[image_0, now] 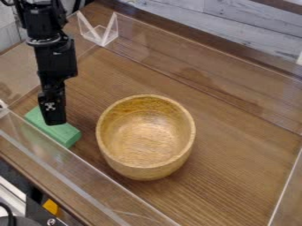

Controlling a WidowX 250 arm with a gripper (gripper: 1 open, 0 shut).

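A green rectangular block [53, 129] lies flat on the wooden tabletop at the left front. Just above its upper end is my black gripper [49, 112], pointing down, its fingers apart with nothing seen between them; whether they touch the block I cannot tell. A large round tan wooden bowl [145, 136] sits to the right of the block, close beside it.
A clear V-shaped plastic piece [104, 31] stands at the back left. The tabletop [220, 88] is clear behind and right of the bowl. A clear wall or edge runs along the front left, with dark cables below it.
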